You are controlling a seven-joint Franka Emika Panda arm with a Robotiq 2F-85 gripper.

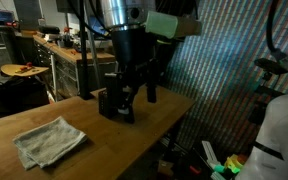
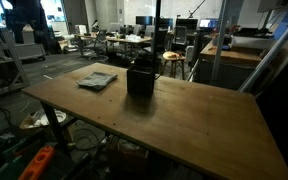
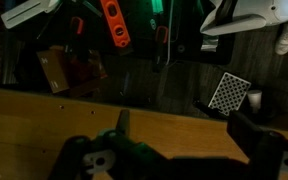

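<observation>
A folded grey cloth point(image 1: 49, 142) lies flat on the wooden table in exterior view 1; exterior view 2 shows the same cloth point(image 2: 98, 80) toward the table's far left. Behind my gripper in exterior view 1 stands a black box point(image 1: 108, 104); it appears whole as a dark open-topped box point(image 2: 140, 81) in exterior view 2. My gripper point(image 1: 140, 102) is above the table near its edge, apart from the cloth. In the wrist view the gripper has its fingers wide apart over the table edge, with nothing between them.
The wooden table point(image 2: 199, 122) is bare across its right in exterior view 2. Beyond its edge, the wrist view shows the dark floor with a red tool point(image 3: 116, 24) and cables. A black post point(image 2: 156, 35) rises behind the box.
</observation>
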